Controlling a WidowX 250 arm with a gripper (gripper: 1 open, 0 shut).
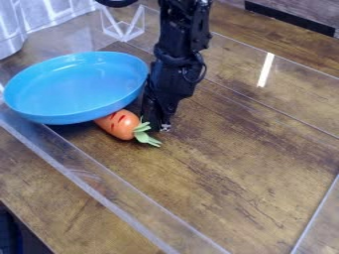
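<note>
A blue round plate (73, 84) sits at the left, its right side raised over an orange toy carrot (119, 123) with green leaves that lies on the wooden table. My black gripper (158, 115) is low at the right edge of the plate, just beside the carrot's leafy end. Its fingertips are dark and partly hidden by the plate and leaves, so what lies between them is hard to see; it looks shut.
The wooden surface (239, 159) to the right and front is clear. Clear panels or edges run along the left side. A white cloth (20, 22) is at the back left.
</note>
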